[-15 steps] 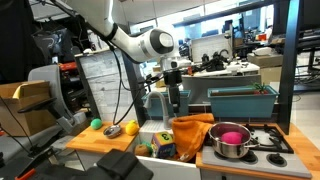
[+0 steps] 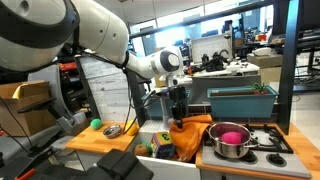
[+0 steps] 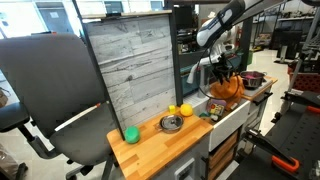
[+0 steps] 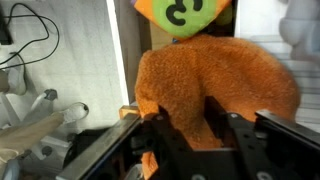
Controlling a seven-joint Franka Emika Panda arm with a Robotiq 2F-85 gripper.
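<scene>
An orange cloth [image 2: 188, 137] hangs over the counter edge into the white sink, beside the pot. My gripper [image 2: 178, 124] points down at the cloth's upper part. In the wrist view the cloth [image 4: 215, 70] fills the middle, and its folds rise around the dark fingers [image 4: 98, 150]. Whether the fingers pinch the fabric cannot be told, because cloth and shadow hide the space between the tips. From the second exterior view, the cloth [image 3: 226, 88] lies below the arm at the far end of the counter.
A steel pot [image 2: 231, 148] with a pink thing inside stands right of the cloth, by the stove [image 2: 265, 158]. A brown round item and a colourful cube marked 3 lie in the sink basin. Fruit-like items and a metal bowl [image 3: 171, 124] occupy the wooden counter [image 3: 150, 148].
The arm has come down from above the sink to the cloth. The cloth's upper part now looks bunched beneath the gripper, with its left side shifted.
</scene>
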